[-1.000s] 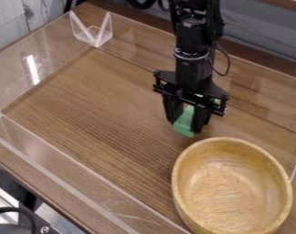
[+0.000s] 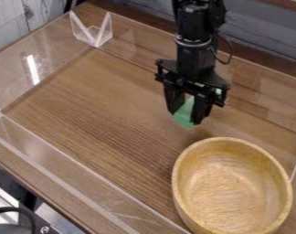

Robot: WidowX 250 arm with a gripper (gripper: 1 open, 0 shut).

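My black gripper (image 2: 190, 97) reaches down over the wooden table in the upper middle of the camera view, shut on a green object (image 2: 185, 113) that is partly hidden by its fingers. The object's exact shape is hard to tell. A cream oval bowl (image 2: 230, 188) sits at the lower right, below the gripper and apart from it.
A clear plastic piece (image 2: 92, 29) stands at the back left. Black cables (image 2: 19, 218) lie at the lower left edge. The left and middle of the wooden table (image 2: 89, 119) are clear.
My gripper, with the green object in it, has moved slightly up, away from the bowl. The bowl has not moved.
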